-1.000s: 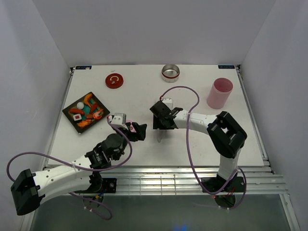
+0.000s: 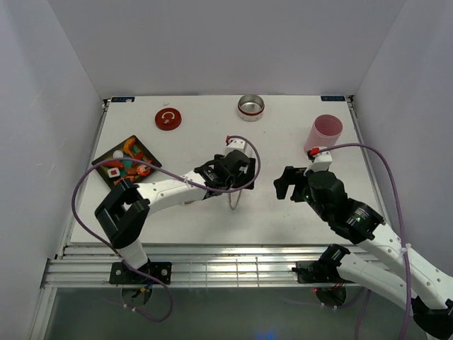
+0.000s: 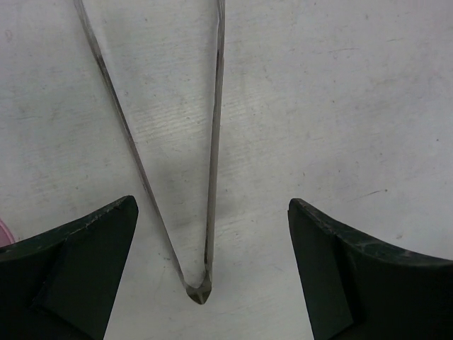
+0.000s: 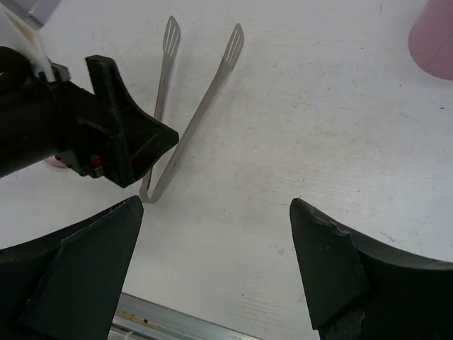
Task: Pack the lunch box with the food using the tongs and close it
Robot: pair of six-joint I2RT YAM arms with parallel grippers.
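Metal tongs (image 3: pixel 212 163) lie on the white table at the centre, partly hidden from the top camera by my left gripper (image 2: pixel 235 177), which hovers open above them, a finger on each side in the left wrist view. My right gripper (image 2: pixel 290 183) stands open to the right of them, over bare table. A black lunch box (image 2: pixel 102 164) with toy food sits at the left.
A dark red round disc (image 2: pixel 168 124) lies at the back left. A steel bowl (image 2: pixel 250 105) stands at the back, and a pink cup (image 2: pixel 318 142) at the back right. The front right of the table is clear.
My left gripper has moved right over the tongs, while my right gripper has withdrawn from above them to the right and toward the front.
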